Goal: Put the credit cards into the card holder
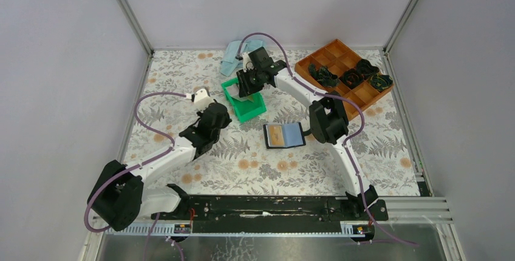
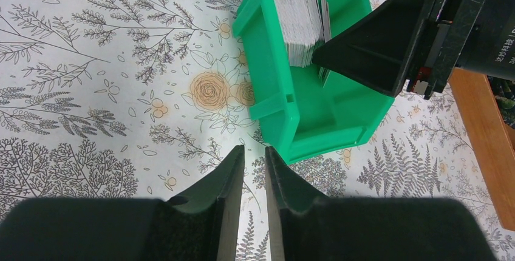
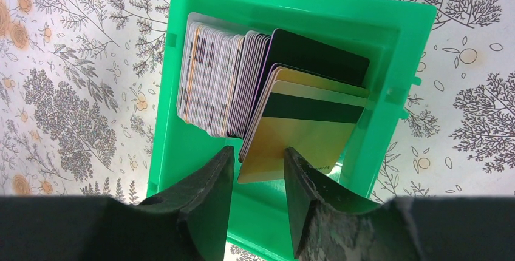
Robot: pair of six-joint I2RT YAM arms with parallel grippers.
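A green box point(image 1: 245, 113) holds a tight row of credit cards point(image 3: 212, 79). At the end of that row a black card point(image 3: 319, 57) and a gold card point(image 3: 303, 139) lean over at a slant. My right gripper is open over the box, one fingertip on either side of the gold card's lower left edge; contact cannot be told. The card holder point(image 1: 293, 135) lies open on the table, with a gold-coloured card point(image 1: 275, 135) on its left side. Left of the box, my left gripper is open by a narrow gap, empty.
A wooden tray point(image 1: 336, 49) with bundled dark patterned cloths stands at the back right. Behind the box lies a blue cloth point(image 1: 231, 57). Bare patterned table surrounds the card holder, and the right arm reaches across behind it.
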